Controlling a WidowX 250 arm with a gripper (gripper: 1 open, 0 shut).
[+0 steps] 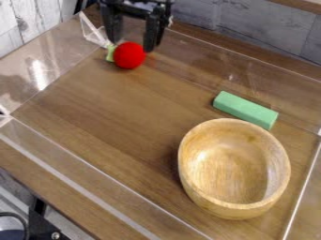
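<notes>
My black gripper [130, 34] hangs at the top left, over a red ball [129, 56], its two fingers spread apart to either side above it. A small green object peeks out just left of the ball, with white wire-like shapes beside it. A green block [246, 111] lies at the right. A large wooden bowl [234, 194] stands at the lower right.
The wooden table [100, 131] is otherwise clear through its middle and left. A grey plank wall runs along the back right. Cables lie beyond the table's edge at the lower left.
</notes>
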